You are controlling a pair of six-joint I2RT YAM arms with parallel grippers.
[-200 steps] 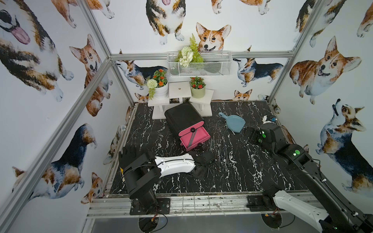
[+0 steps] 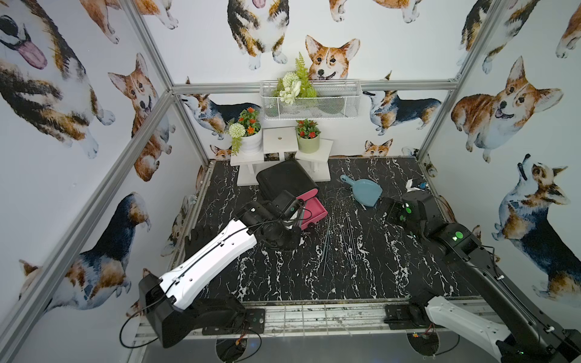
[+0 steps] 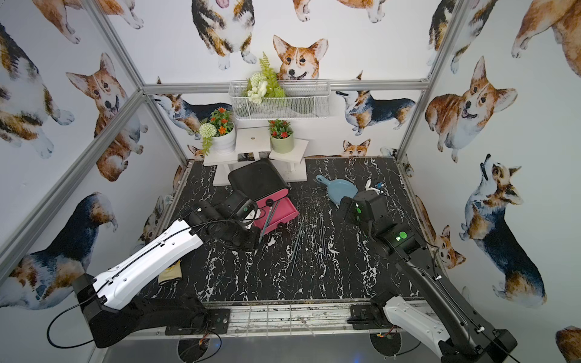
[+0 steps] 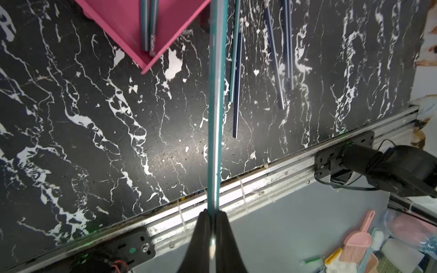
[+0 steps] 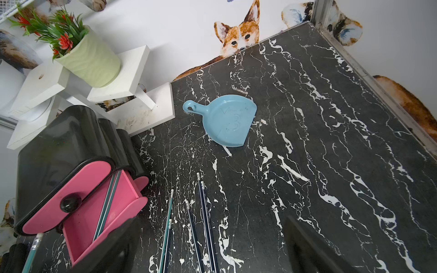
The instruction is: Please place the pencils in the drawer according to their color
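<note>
My left gripper is shut on a teal pencil (image 4: 217, 113), which stretches long across the left wrist view; in the right wrist view this held pencil (image 5: 31, 254) shows at the lower left. The pink drawer (image 4: 107, 20) is pulled out of its black case (image 5: 59, 141). Two teal pencils (image 5: 107, 204) lie side by side inside it. On the table lie a teal pencil (image 4: 235, 59) against a navy pencil (image 4: 237, 109), and more dark pencils (image 4: 274, 59) to their right. My right gripper stands open above the table, its fingers wide apart and empty.
A blue dustpan (image 5: 229, 120) lies behind the loose pencils. White stands (image 5: 157, 109) with potted plants rise behind the drawer case. Right of the pencils the table (image 5: 327, 159) is mostly bare.
My left arm has swung leftward and back from the loose pencils, so its gripper now stands by the drawer and partly covers it. The right arm barely differs.
</note>
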